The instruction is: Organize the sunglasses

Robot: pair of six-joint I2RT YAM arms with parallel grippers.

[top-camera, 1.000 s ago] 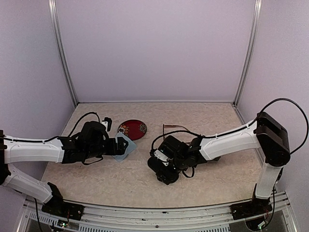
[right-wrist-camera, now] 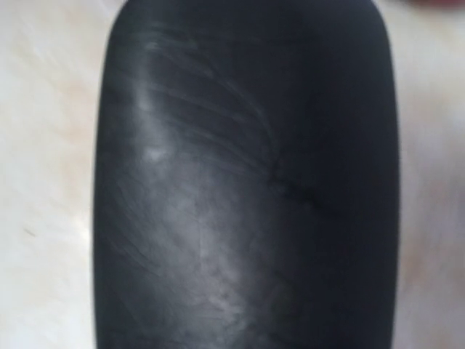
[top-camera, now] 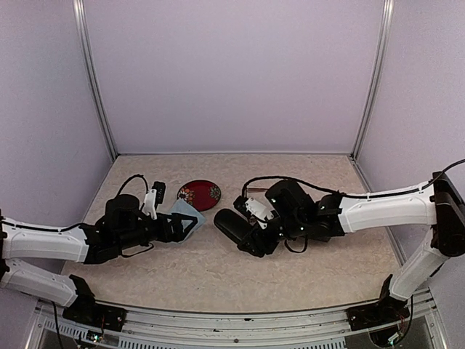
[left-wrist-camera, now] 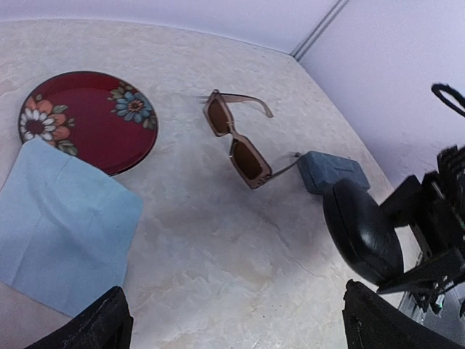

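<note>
A black glasses case (top-camera: pixel 232 227) is held up in my right gripper (top-camera: pixel 258 243) over the middle of the table; in the right wrist view its dark top (right-wrist-camera: pixel 247 174) fills most of the frame, and the fingers there are out of sight. The brown sunglasses (left-wrist-camera: pixel 247 160) lie behind it, arms spread. In the left wrist view the case (left-wrist-camera: pixel 360 229) appears beside the right gripper's dark body. My left gripper is open over the table's left side, nothing between its fingers. The right one grips the case.
A red flowered plate (left-wrist-camera: pixel 94 127) sits at the back left, with a light blue cloth (left-wrist-camera: pixel 65 225) in front of it. A grey box (left-wrist-camera: pixel 330 171) lies right of the sunglasses. The table's front middle is clear.
My right arm has risen, and more of the black case shows to the left of the gripper. The left arm has shifted slightly down in the top view.
</note>
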